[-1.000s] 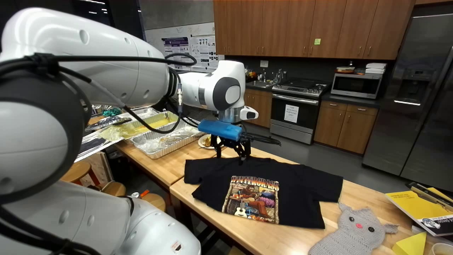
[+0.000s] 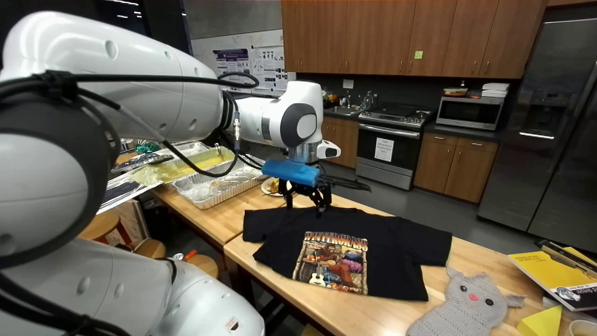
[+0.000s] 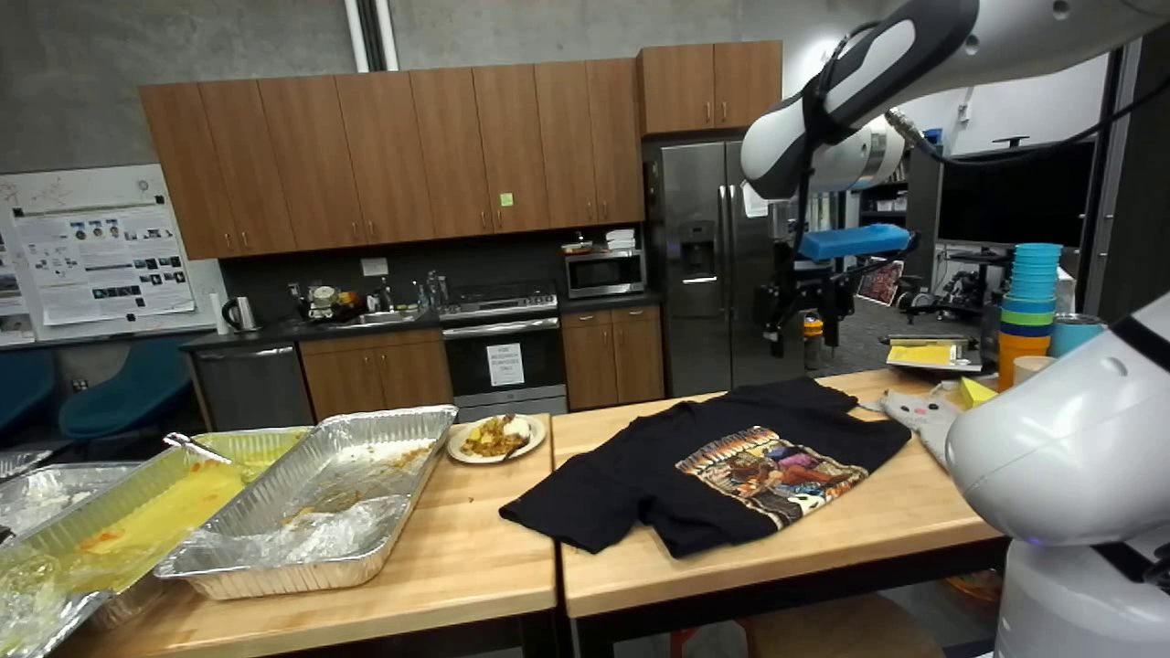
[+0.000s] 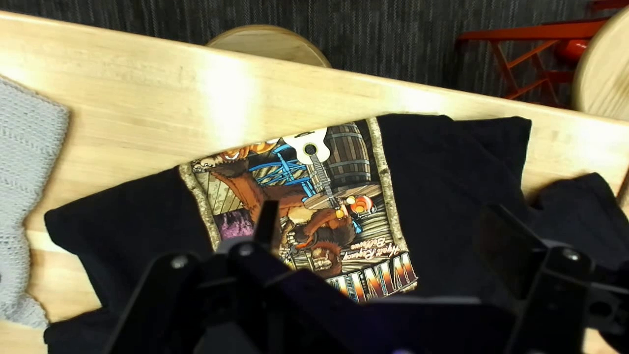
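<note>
A black T-shirt (image 2: 392, 246) with a colourful printed picture lies on the wooden table, its lower part folded under or out of sight. In the second exterior view the shirt (image 3: 614, 482) has one sleeve towards the seam between the tables. My gripper (image 2: 305, 212) hangs above the shirt, open and empty, fingers pointing down. From the wrist, the shirt (image 4: 442, 171) fills the space below, and the gripper's fingers (image 4: 268, 224) stand wide apart over it. The second exterior view shows the gripper (image 3: 803, 345) clear of the cloth.
A grey knitted toy (image 2: 470, 305) sits close by the shirt, with a yellow book (image 2: 551, 274) beyond. Foil trays (image 3: 318, 504) and a plate of food (image 3: 495, 439) occupy the neighbouring table. Stacked cups (image 3: 1031, 307) stand at the far end. Bare wood borders the shirt's front edge.
My gripper has barely shifted, perhaps a touch lower and to the right. The shirt lies just as before.
</note>
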